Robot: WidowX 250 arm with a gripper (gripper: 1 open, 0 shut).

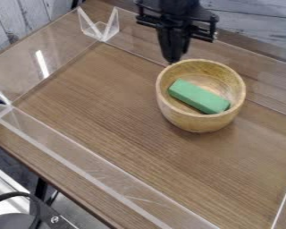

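Observation:
A round light wooden bowl (172, 114) sits right of centre on the wooden table, with a green block (198, 97) lying tilted inside it. My black gripper (172, 55) hangs from the top of the camera view, just above the bowl's back rim and apart from the block. It looks shut, and nothing shows between its fingers.
A small clear plastic object (97, 27) stands at the back left. Clear strips lie along the left side of the table (133, 179). A black cable (26, 199) lies at the lower left. The front and middle of the table are clear.

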